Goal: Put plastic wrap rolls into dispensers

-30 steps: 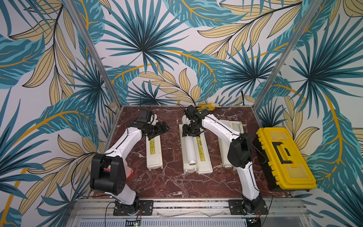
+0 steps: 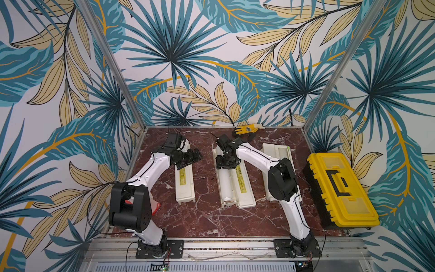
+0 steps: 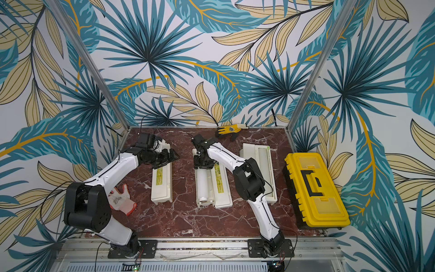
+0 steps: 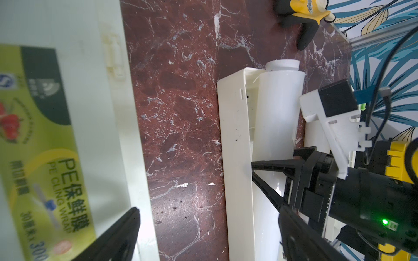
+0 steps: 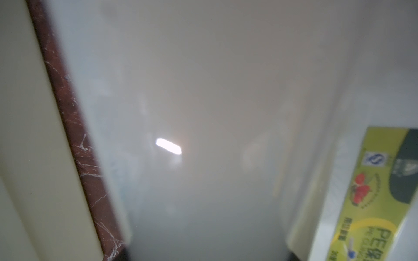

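Note:
A white wrap roll (image 2: 226,186) lies lengthwise over the open middle dispenser (image 2: 243,183), on its left trough side. My right gripper (image 2: 228,162) is shut on the roll near its far end. In the left wrist view the roll (image 4: 278,111) leans at the trough's edge, its far end cap standing above the dispenser wall (image 4: 235,143). The roll's white surface (image 5: 196,108) fills most of the right wrist view. My left gripper stands open above and beside the closed left dispenser (image 2: 184,186), nothing between its fingers.
An open dispenser (image 3: 267,181) lies to the right, partly behind the right arm. Beyond it sits a yellow toolbox (image 2: 343,188). A yellow glove (image 2: 247,129) rests at the back, and a white and red glove (image 3: 122,200) at left. Marble shows between dispensers.
My right gripper has moved slightly left and toward the front with the roll, whose near end is now lower in the view, closer to the trough's near end. The left arm has moved slightly down.

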